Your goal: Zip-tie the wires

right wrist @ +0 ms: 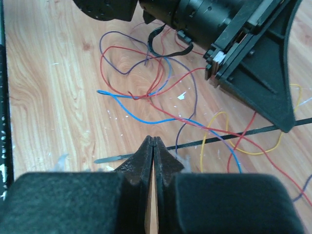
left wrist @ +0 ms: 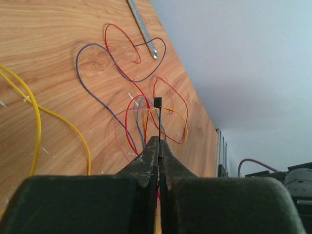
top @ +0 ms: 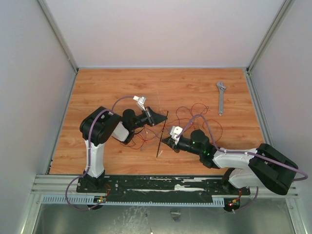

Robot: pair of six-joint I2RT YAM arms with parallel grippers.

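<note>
A black zip tie (top: 160,146) runs front to back among tangled coloured wires (top: 214,134) on the wooden table; in the right wrist view it (right wrist: 263,129) lies across the wires. My left gripper (top: 164,118) hovers at its back end, shut, with the black strip in line with its tips in the left wrist view, where its square head (left wrist: 158,102) shows; whether the tips grasp it is unclear. My right gripper (top: 165,140) is shut at the tie's front part; in the right wrist view nothing shows between its tips.
A wrench (top: 221,97) lies at the back right of the table. Walls enclose the sides and back. The back of the table is clear except for the wrench.
</note>
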